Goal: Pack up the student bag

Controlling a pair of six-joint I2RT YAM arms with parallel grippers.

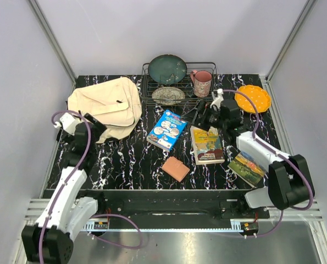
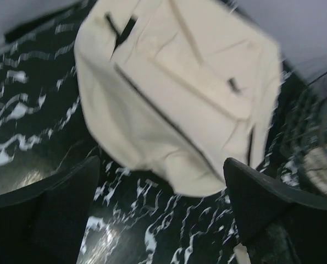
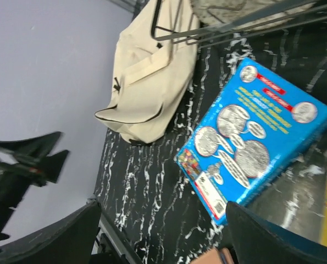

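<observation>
The cream cloth bag (image 1: 109, 103) lies flat at the back left, its dark-edged mouth toward the front. Above its front left part hangs my left gripper (image 1: 86, 122), open and empty. In the left wrist view the bag (image 2: 168, 93) is ahead of the parted fingers. A blue book (image 1: 167, 130) lies mid-table. My right gripper (image 1: 192, 116) stands open over the gap between it and the yellow-brown book (image 1: 207, 145), touching neither as far as shows. A landscape-covered book (image 1: 248, 166) lies front right, and a tan wallet (image 1: 175, 169) front centre.
A black wire rack (image 1: 147, 91) at the back holds a green plate (image 1: 167, 69), a patterned plate (image 1: 168, 95) and a pink mug (image 1: 201, 83). An orange plate (image 1: 253, 98) sits back right. The left front of the table is clear.
</observation>
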